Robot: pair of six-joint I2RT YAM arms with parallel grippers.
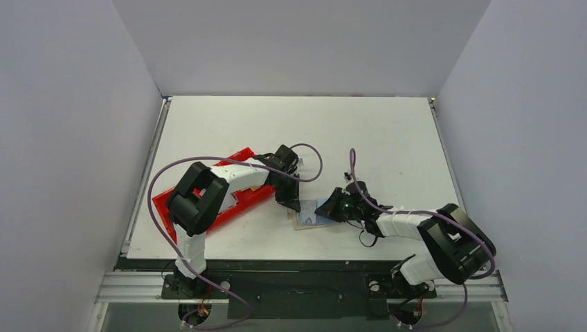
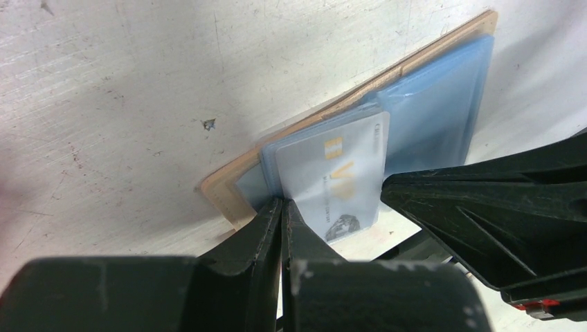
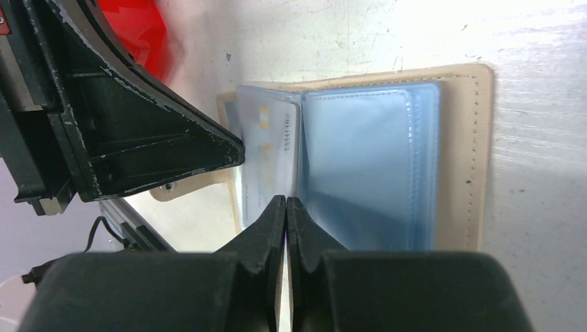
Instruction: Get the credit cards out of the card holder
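The card holder lies open on the table, with a tan cover (image 3: 460, 159) and blue plastic sleeves (image 3: 367, 159). A pale card shows through a clear sleeve on its left half; in the right wrist view this card sleeve (image 3: 270, 145) appears lifted at a tilt. My left gripper is shut, its tips at the sleeve's left edge. My right gripper is shut with its tips near the middle of the holder, by the card sleeve's right edge. Whether a thin sleeve edge sits between either pair of fingertips is hard to tell.
A red tray (image 1: 239, 207) with dividers stands left of the holder, under the left arm. The back of the white table (image 1: 311, 124) is clear. Both grippers are close together over the holder, leaving little room between them.
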